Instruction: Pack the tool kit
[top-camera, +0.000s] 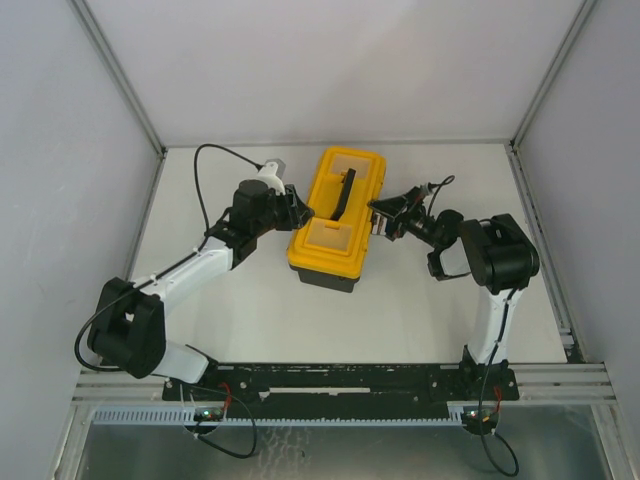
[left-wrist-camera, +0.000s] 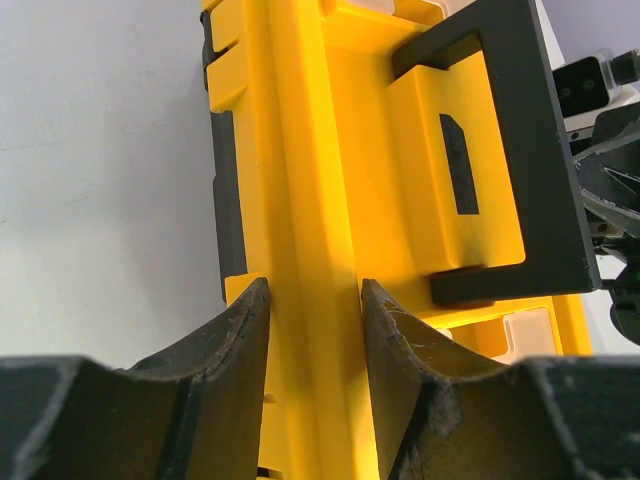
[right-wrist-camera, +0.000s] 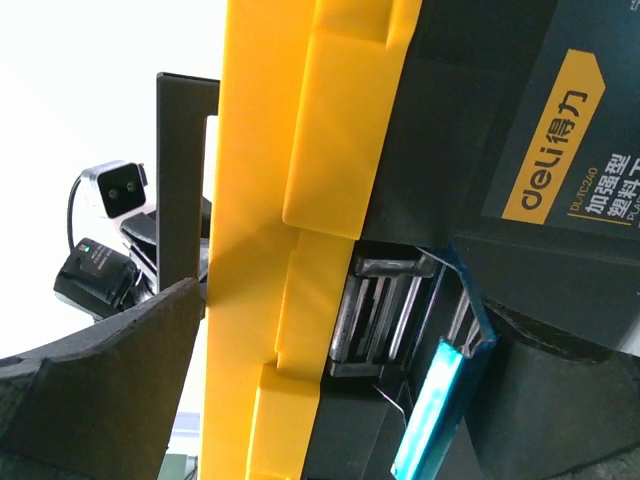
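Observation:
The tool box lies shut in the middle of the table, its yellow lid (top-camera: 330, 234) carrying a black handle (left-wrist-camera: 555, 190). My left gripper straddles the lid's left edge, fingers apart; whether they press on it is not clear. On the box's right side, my right gripper is open, one finger on the lid's side and the other beyond a latch flap (right-wrist-camera: 440, 400). This dark flap with a shiny bluish face stands swung out from its slotted recess (right-wrist-camera: 380, 310) below the lid rim. The inside of the box is hidden.
Bare white table (top-camera: 400, 320) surrounds the box in front and at both sides. The box's dark body (right-wrist-camera: 440, 130) bears a label (right-wrist-camera: 555, 140). No loose tools lie on the table in view.

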